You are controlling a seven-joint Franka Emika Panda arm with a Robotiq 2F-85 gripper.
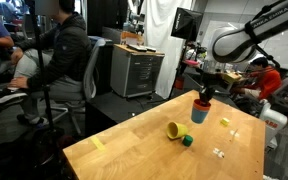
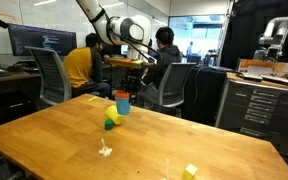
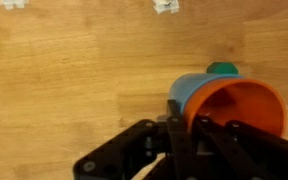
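Note:
A blue cup [image 1: 199, 112] with an orange inside [image 3: 239, 105] is held by its rim, and my gripper [image 1: 205, 96] is shut on it. In the wrist view the fingers [image 3: 174, 108] pinch the near side of the rim. A yellow cup [image 1: 176, 130] lies tipped on its side on the table, close to the blue cup; exterior view 2 also shows this yellow cup [image 2: 113, 114] just below it. Beside it sits a small green object [image 1: 187, 140], partly hidden behind the blue cup in the wrist view.
A small yellow block [image 1: 224, 121] and white pieces [image 1: 218, 153] lie elsewhere on the wooden table [image 1: 134, 150]. A yellow strip [image 1: 97, 142] marks one table edge. Much of the tabletop is bare. People sit beyond the table.

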